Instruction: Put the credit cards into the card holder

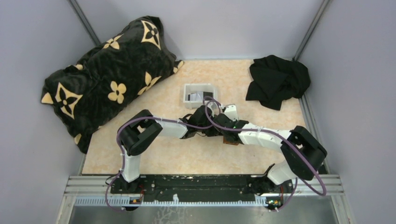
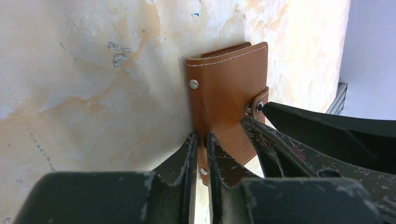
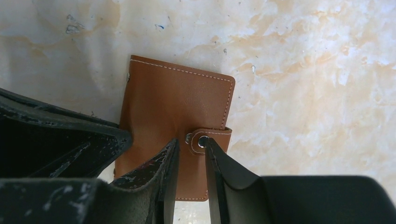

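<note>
The brown leather card holder [image 2: 229, 88] lies folded on the table, its strap unsnapped. On its spine side my left gripper is shut, with the leather edge between its fingertips. In the right wrist view, my right gripper is open over the strap [image 3: 212, 139], one fingertip on each side of the snap; whether it touches the leather cannot be told. From above, the arms cover most of the holder and only its brown lower edge [image 1: 230, 142] shows. Cards [image 1: 198, 96] lie inside the white box.
Behind the grippers stands the white box [image 1: 186, 92]. A dark patterned pillow [image 1: 112, 74] fills the back left, and a black cloth [image 1: 280, 79] lies at the back right. The table's front left is bare.
</note>
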